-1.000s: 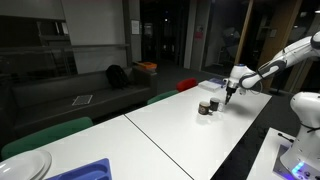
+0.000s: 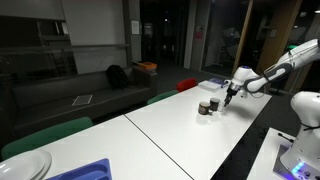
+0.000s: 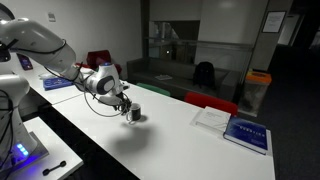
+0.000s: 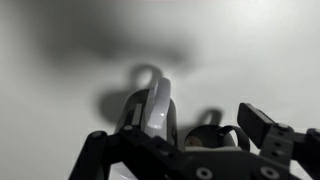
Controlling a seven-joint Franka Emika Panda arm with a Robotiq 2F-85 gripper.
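Two dark cups, a nearer cup (image 2: 204, 107) and a second cup (image 2: 213, 105), stand close together on the white table in exterior view 1. Beside them hangs my gripper (image 2: 228, 98), low over the tabletop. From the other side, a dark cup (image 3: 135, 112) shows just past the gripper (image 3: 124, 105). In the wrist view my gripper is open, its fingers wide apart. A pale, upright rim or handle (image 4: 157, 105) on a dark object lies near the left finger, and a dark handled cup (image 4: 212, 135) lies toward the right one. Contact cannot be made out.
A blue tray (image 2: 82, 171) and white plates (image 2: 25, 165) lie at the table's near left end. A blue book (image 3: 247, 134) and a white box (image 3: 211, 119) rest at another end. The long middle of the table is clear.
My arm's wrist has turned and shifted slightly to the right in exterior view 1, with the gripper staying low beside the cups. The cups stand where they were.
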